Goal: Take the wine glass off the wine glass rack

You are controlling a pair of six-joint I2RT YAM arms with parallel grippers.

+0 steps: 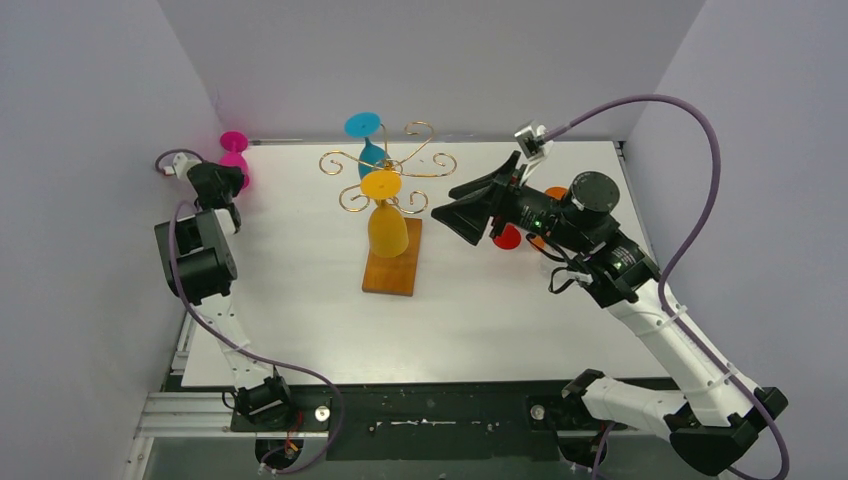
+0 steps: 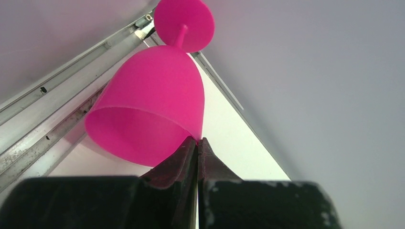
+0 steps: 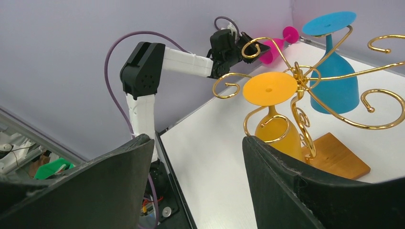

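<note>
A gold wire rack [image 3: 334, 78] on a wooden base [image 1: 390, 280] holds an upside-down yellow glass [image 1: 388, 232] and a blue glass [image 3: 334, 86]. At the back left, my left gripper is shut on the rim of a pink wine glass [image 2: 153, 86], which is tilted and apart from the rack. My right gripper stands open to the right of the rack, with nothing between its fingers.
A red glass [image 1: 507, 238] and an orange one [image 1: 556, 191] are partly hidden behind the right arm. Walls border the left, back and right. The white table [image 1: 300, 330] is clear at the front.
</note>
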